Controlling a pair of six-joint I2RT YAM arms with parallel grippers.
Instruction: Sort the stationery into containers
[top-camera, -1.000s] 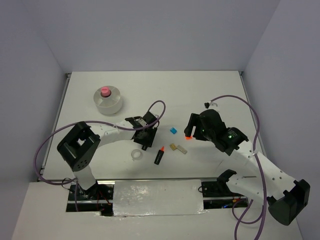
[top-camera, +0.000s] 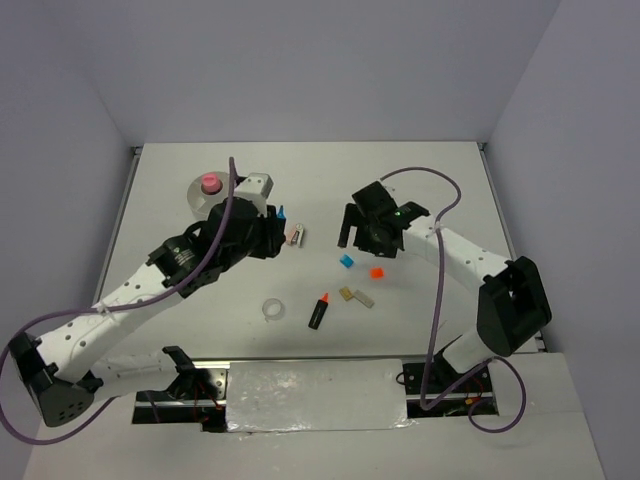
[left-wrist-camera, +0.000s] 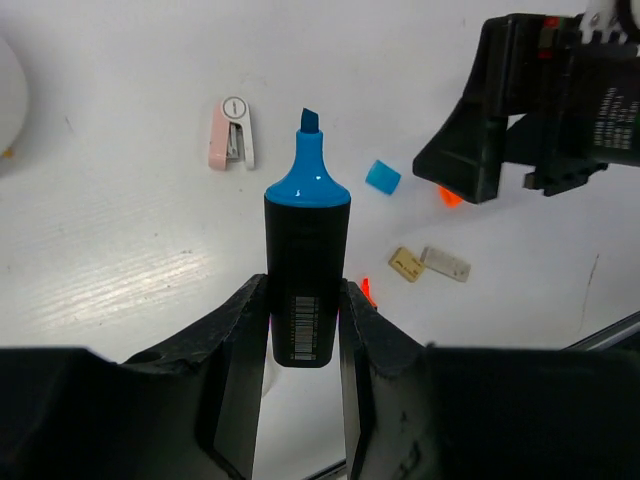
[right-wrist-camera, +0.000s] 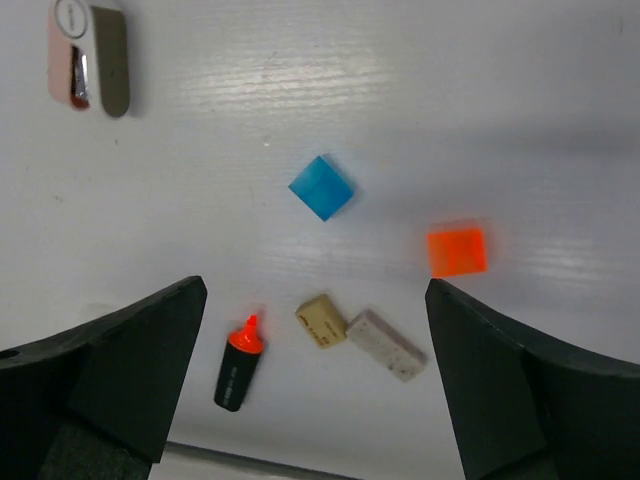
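Observation:
A black highlighter with a blue end (left-wrist-camera: 308, 230) stands between the tips of my left gripper, which is shut on it and raised over the table. My right gripper is open and empty above the small pieces. Below it lie a blue cube (right-wrist-camera: 322, 188), an orange cube (right-wrist-camera: 457, 252), a tan block (right-wrist-camera: 321, 321), a grey block (right-wrist-camera: 386, 345) and a black highlighter with an orange end (right-wrist-camera: 239, 364). A pink and white stapler (left-wrist-camera: 231, 134) rests just right of the held highlighter. A clear ring of tape (top-camera: 273, 309) lies at the front.
A round white container (top-camera: 201, 200) stands at the back left with a pink-topped item (top-camera: 211, 183) in it; the left arm partly covers it. The back middle and back right of the white table (top-camera: 400, 165) are clear.
My left gripper has risen from the table with the blue-ended highlighter, uncovering the stapler. The right gripper has moved left and back, toward the blue cube.

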